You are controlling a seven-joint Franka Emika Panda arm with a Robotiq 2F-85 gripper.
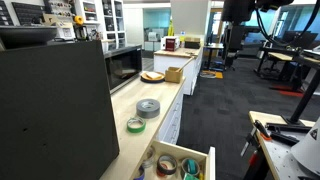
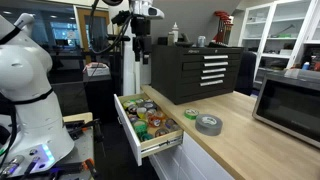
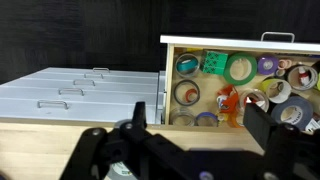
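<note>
An open white drawer (image 2: 162,144) holds several tape rolls and small items, seen from above in the wrist view. Among them are a green tape roll (image 3: 239,69), an orange item (image 3: 228,101) and a dark-rimmed roll (image 3: 292,113). On the wooden counter lie a grey tape roll (image 2: 209,124) and, beside it, a smaller green-rimmed roll (image 1: 136,125). My gripper is high above the drawer, pointing down. Its dark fingers stand wide apart, with nothing held between them. They hide part of the counter below.
A black cabinet (image 2: 205,75) stands on the counter behind the rolls, and a microwave (image 2: 290,102) sits further along. Shut drawers (image 3: 85,95) adjoin the open one. Dark floor (image 1: 220,105) lies clear in front. A plate (image 1: 152,77) rests further along the counter.
</note>
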